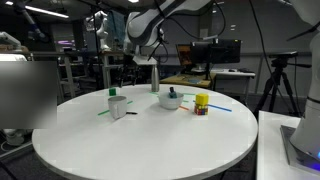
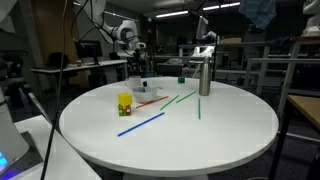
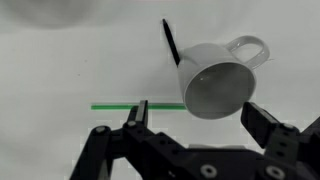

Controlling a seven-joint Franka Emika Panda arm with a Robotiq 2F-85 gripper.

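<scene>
A light grey mug lies under my gripper in the wrist view, its round mouth facing the camera and its handle toward the upper right. The fingers stand wide open, one black fingertip to the left of the mug and the other to its right and lower. Nothing is held. A black pen reaches up from the mug's left side, and a green stick runs to its left. From outside, the same mug stands on the white round table.
A white bowl with dark items inside stands right of the mug, near a yellow object. A tall bottle and a green block stand farther off. A blue stick and other coloured sticks lie scattered. The table's front is clear.
</scene>
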